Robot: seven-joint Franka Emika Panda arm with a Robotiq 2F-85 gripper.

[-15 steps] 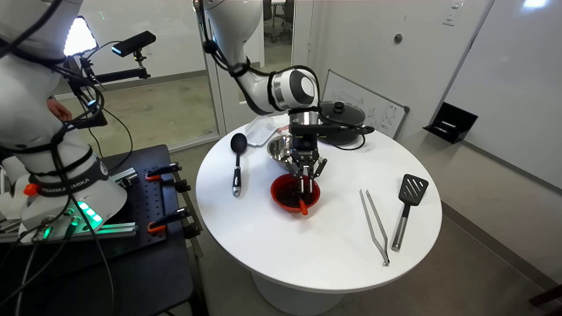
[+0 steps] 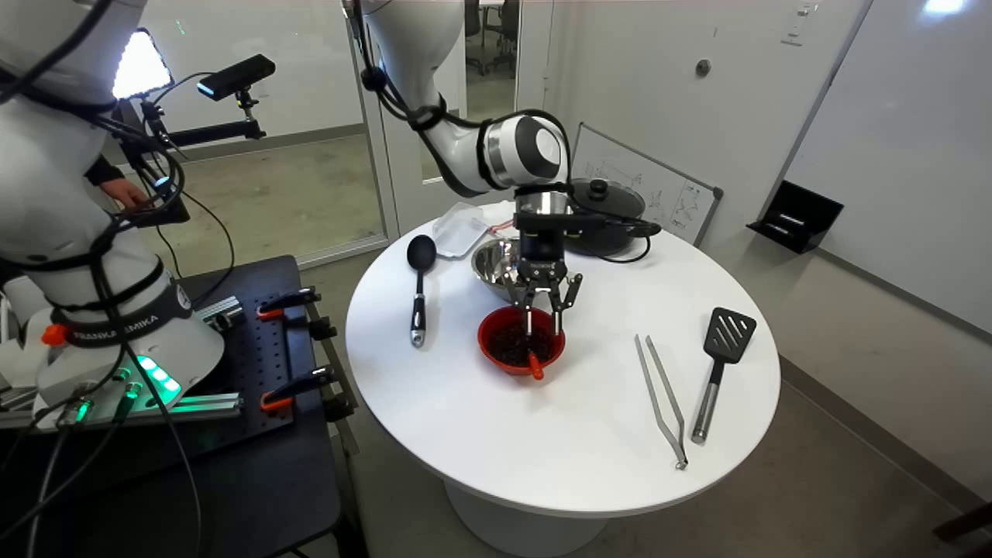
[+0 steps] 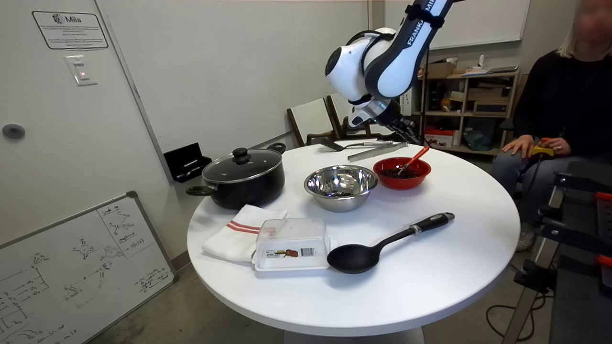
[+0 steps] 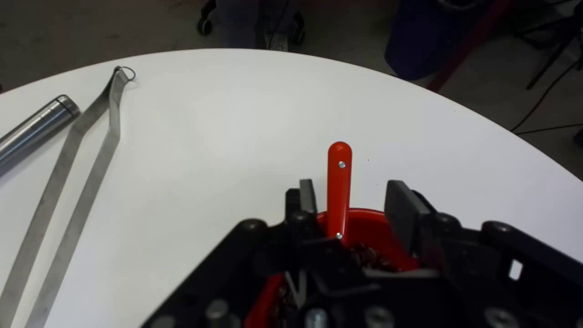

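Over the red bowl point(image 2: 493, 350) my gripper point(image 2: 544, 327) hangs with its fingers apart and nothing held between them. Dark small pieces point(image 3: 392, 172) lie in the bowl. A red-handled utensil point(image 4: 339, 186) rests in it, its handle sticking up past the rim. In the wrist view, the handle shows in the gap between my fingertips, closer to the left one and apparently beyond them. The utensil's lower end is hidden by my gripper there.
Beside the red bowl stands a steel bowl point(image 3: 339, 203), with a lidded black pot point(image 3: 244, 177) behind. Metal tongs point(image 2: 662, 400) and a slotted spatula point(image 2: 728, 336) lie to one side, a black spoon point(image 2: 420, 256) to the other. The table's front point(image 2: 521, 456) is clear.
My fingers have spread wider apart, and the gripper has shifted slightly over the bowl. The bowl and the red utensil have stayed in place.
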